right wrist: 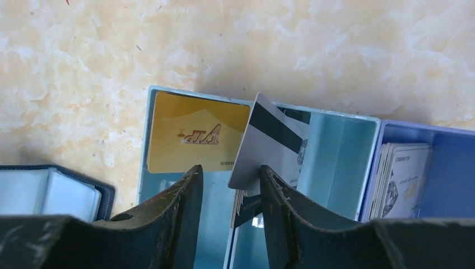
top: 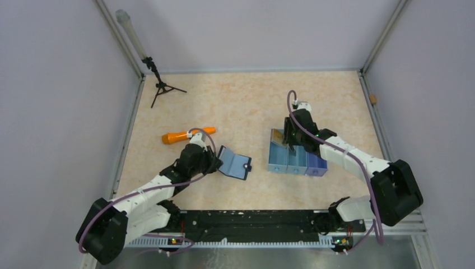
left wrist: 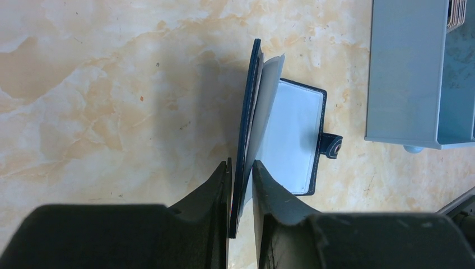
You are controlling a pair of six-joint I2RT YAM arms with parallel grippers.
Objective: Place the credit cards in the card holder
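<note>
The dark card holder (left wrist: 294, 137) stands open beside my left arm, with pale sleeves inside. Its raised cover (left wrist: 249, 112) is pinched between the fingers of my left gripper. A grey card with a black stripe (right wrist: 271, 143) leans tilted in the blue bin. Around its near edge is my right gripper, its fingers apart: the right finger overlaps the card, and a gap shows between card and left finger. A gold card (right wrist: 196, 131) rests in the left compartment.
The blue bin (right wrist: 341, 168) has side-by-side compartments. More cards (right wrist: 400, 179) stand in the purple compartment (right wrist: 448, 185). An orange flashlight (top: 176, 137) lies behind the left arm, and a tripod (top: 161, 87) stands at the back left. Bare table separates holder and bin.
</note>
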